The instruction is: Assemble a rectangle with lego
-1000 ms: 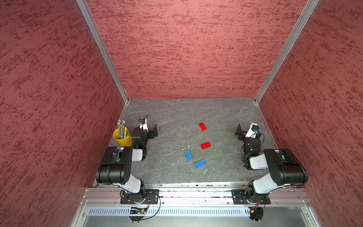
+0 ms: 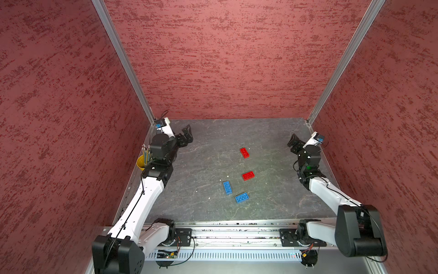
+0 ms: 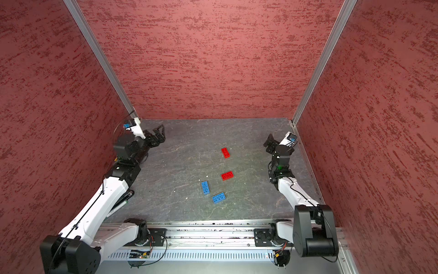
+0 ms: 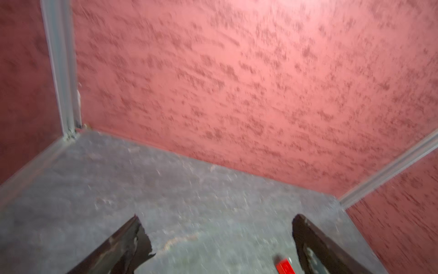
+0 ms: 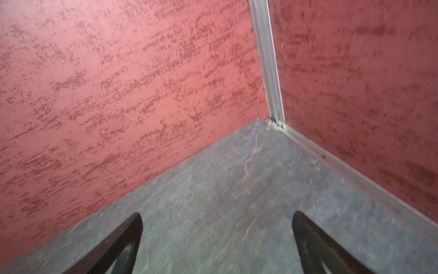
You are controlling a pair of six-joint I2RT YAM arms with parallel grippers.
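Four bricks lie apart on the grey table: a red brick (image 2: 244,152) toward the back middle, a second red brick (image 2: 248,175) nearer, a blue brick (image 2: 227,187) left of it, and another blue brick (image 2: 241,197) closest to the front. My left gripper (image 2: 186,134) is raised at the left, away from the bricks, open and empty; its wrist view catches part of a red brick (image 4: 285,266) beyond the fingers. My right gripper (image 2: 294,142) hangs at the right, also open and empty, facing bare table in its wrist view.
A yellow cup (image 2: 140,162) with long sticks stands at the left edge, partly behind my left arm. Red walls enclose the table (image 2: 205,132) at the back and sides. The back and middle of the table are mostly clear.
Both arms have risen from their folded poses and reached toward the back, the left higher. The left arm now covers much of the yellow cup. The bricks have not moved.
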